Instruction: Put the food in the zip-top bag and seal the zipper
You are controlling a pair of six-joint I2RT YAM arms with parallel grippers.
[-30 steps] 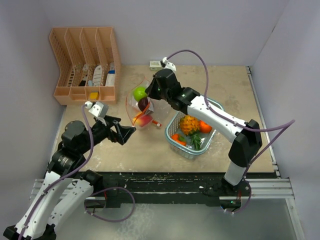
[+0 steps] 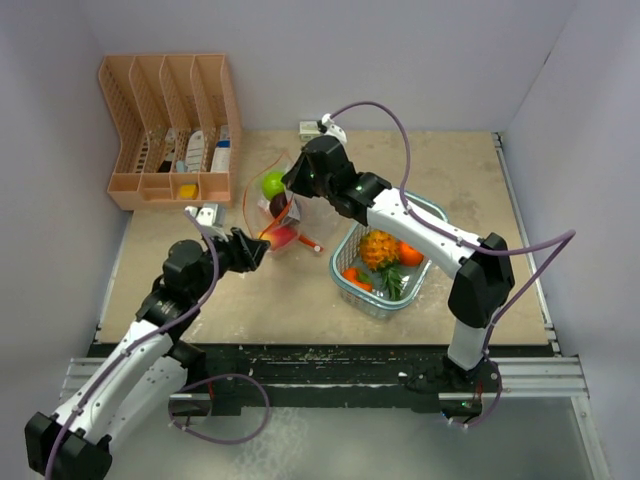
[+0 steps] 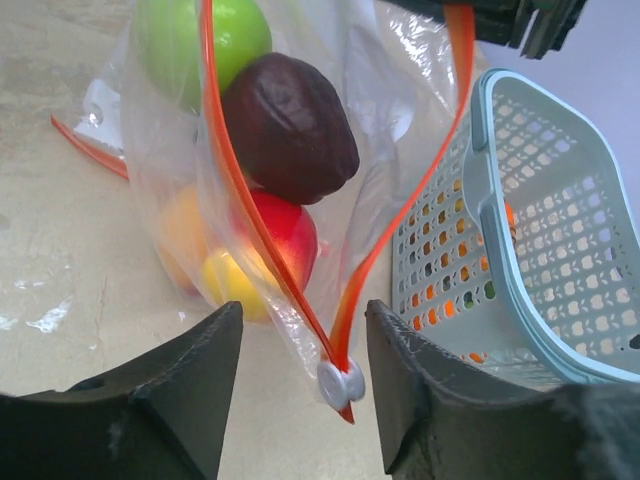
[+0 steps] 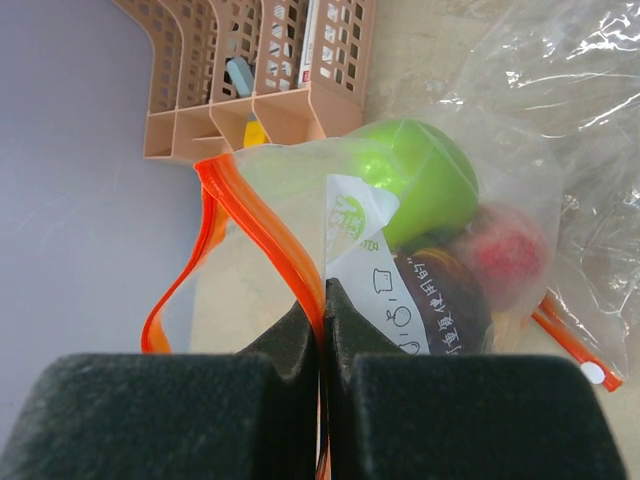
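Note:
A clear zip bag (image 3: 385,170) with an orange-edged mouth holds a green apple (image 4: 425,185), a dark avocado-like fruit (image 3: 290,125) and a red-yellow fruit (image 3: 285,235). Pinched on the orange rim of its mouth is my right gripper, shut with the strip running between its fingers. Near the bag's lower corner, my left gripper stands part open. The corner's end of the orange zipper, with a grey round slider (image 3: 340,384), lies between its fingers in the left wrist view, apart from both.
To the right of the bag stands a grey basket (image 2: 345,280) with a pineapple (image 2: 380,250) and orange fruit (image 2: 409,254). A tan divided organizer (image 2: 170,190) stands at the back left. The front of the table is bare.
My left gripper has risen towards the bag's corner and its fingers have drawn closer together. The right arm shifted slightly left, and the bag's mouth moved left with it.

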